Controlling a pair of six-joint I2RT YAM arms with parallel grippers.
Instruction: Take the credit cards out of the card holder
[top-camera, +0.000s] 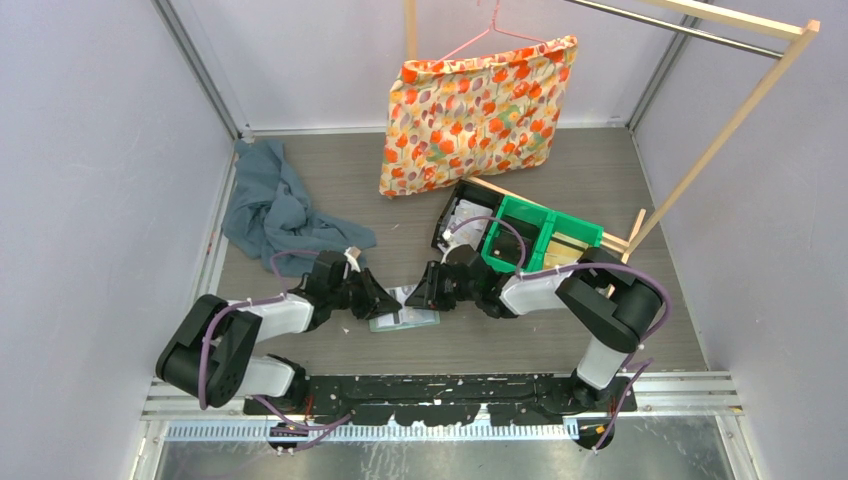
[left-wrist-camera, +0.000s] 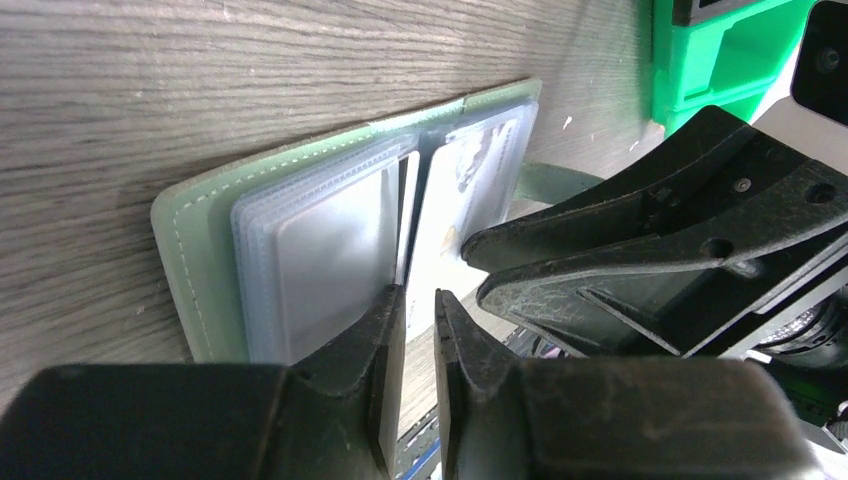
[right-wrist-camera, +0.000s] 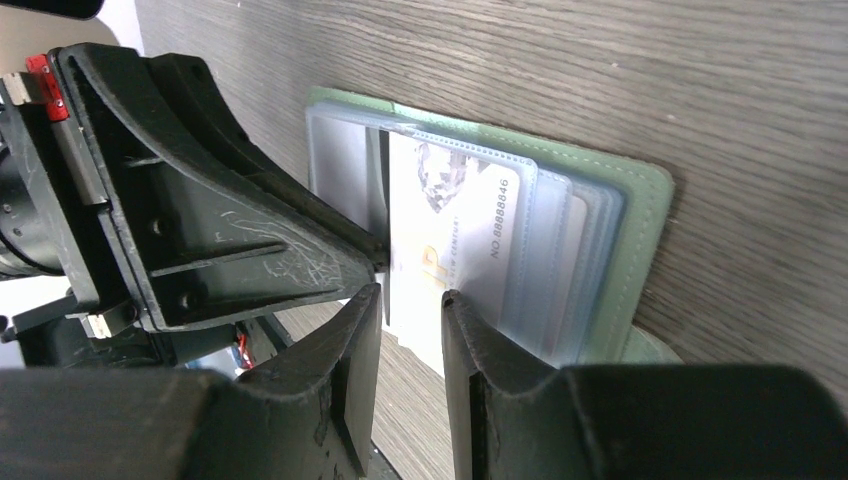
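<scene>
A green card holder (top-camera: 405, 322) lies open flat on the table between my grippers, with clear sleeves. A white numbered card (right-wrist-camera: 470, 215) shows in the right wrist view; a plain white card (left-wrist-camera: 330, 255) sits in a sleeve in the left wrist view. My left gripper is over the holder's middle, fingertips close together at the sleeve's edge; whether it grips anything is unclear. My right gripper is over the numbered card, fingers apart, with nothing clearly held between them.
Black and green bins (top-camera: 565, 228) stand behind the right arm. A blue cloth (top-camera: 270, 205) lies at back left. Floral fabric (top-camera: 475, 110) hangs at the back. The table's middle behind the holder is clear.
</scene>
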